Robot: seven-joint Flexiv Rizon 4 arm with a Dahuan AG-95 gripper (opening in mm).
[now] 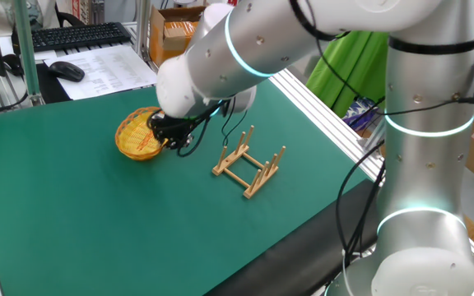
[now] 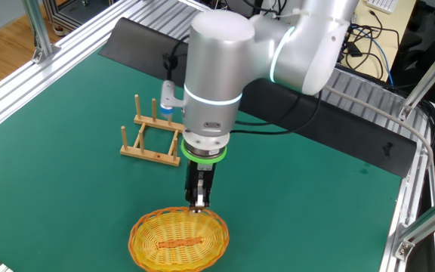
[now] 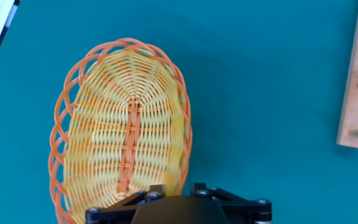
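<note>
An oval yellow wicker basket (image 2: 165, 246) with an orange braided rim rests on the green table and looks empty. My gripper is at one end of it, pointing down. In the wrist view its two black fingertips stand apart, so it is open, with the basket's near right rim (image 3: 186, 146) running down towards the gap. Whether the rim touches a finger is hidden there. Exterior view 1 shows the gripper (image 1: 168, 141) at the basket's right side, partly covered by cables. A wooden peg rack (image 1: 249, 168) stands to the right of the basket.
The green table (image 1: 81, 214) is bare on its left and front. Behind it lie papers (image 1: 105, 78), a mouse (image 1: 67, 71) and a keyboard (image 1: 71, 35). A black strip (image 2: 316, 128) borders the robot's side.
</note>
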